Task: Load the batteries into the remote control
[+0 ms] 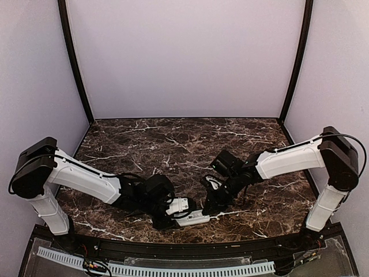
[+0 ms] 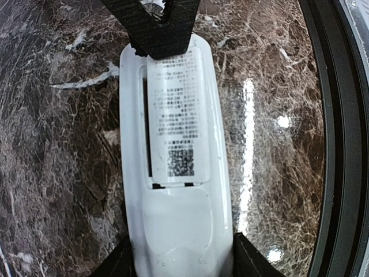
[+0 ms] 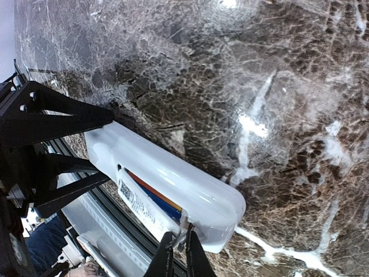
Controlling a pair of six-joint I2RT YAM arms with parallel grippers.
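The white remote (image 1: 193,219) lies back-up on the marble near the front edge. Its labelled battery cover sits over the compartment, tilted in the right wrist view, with coloured contents (image 3: 155,193) showing underneath. My left gripper straddles one end of the remote, fingers at both sides; whether it grips firmly is unclear. My right gripper is shut, its tips at the cover's far end. Batteries cannot be clearly made out beyond those coloured shapes.
The marble table (image 1: 144,138) is clear behind both arms. A dark frame rail (image 1: 115,245) runs along the front edge, close to the remote.
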